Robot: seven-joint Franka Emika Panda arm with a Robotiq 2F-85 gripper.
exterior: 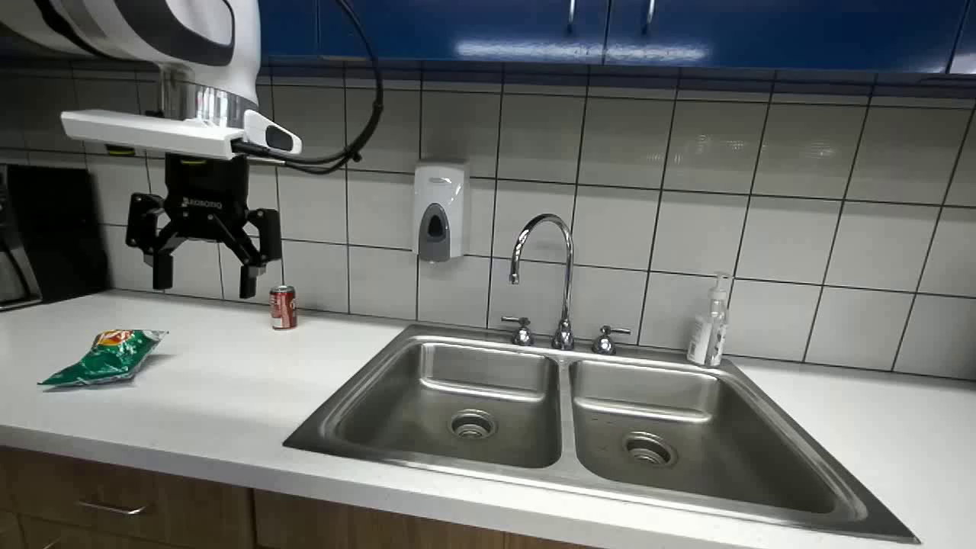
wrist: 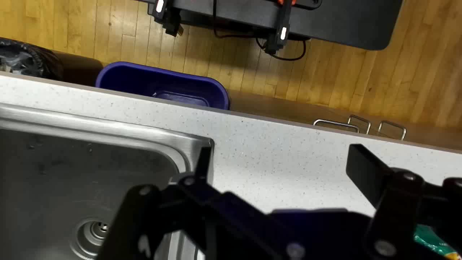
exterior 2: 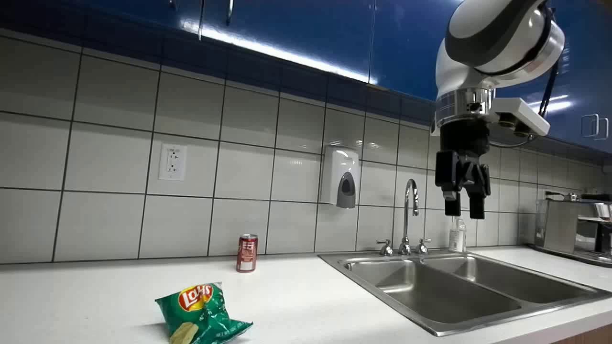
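Observation:
My gripper (exterior: 205, 276) hangs open high above the counter, its fingers wide apart and nothing between them. Seen from above, the gripper spans bare counter beside the sink's corner. A green Lay's chip bag (exterior 2: 202, 314) lies on the white counter, crumpled and apart from the gripper; only a sliver of the bag (wrist: 433, 241) shows past the finger linkage in the wrist view. Upright near the tiled wall stands a red soda can (exterior: 283, 308), which is hidden from the wrist view. In the second exterior view the can (exterior 2: 247, 253) is behind the bag.
A steel double sink (exterior: 565, 402) with a tall faucet (exterior: 565, 274) takes up the counter's middle. Behind its right basin stands a clear soap bottle (exterior: 710, 326). A soap dispenser (exterior: 441, 212) is fixed to the wall. Open counter (exterior: 229, 384) lies between bag and sink.

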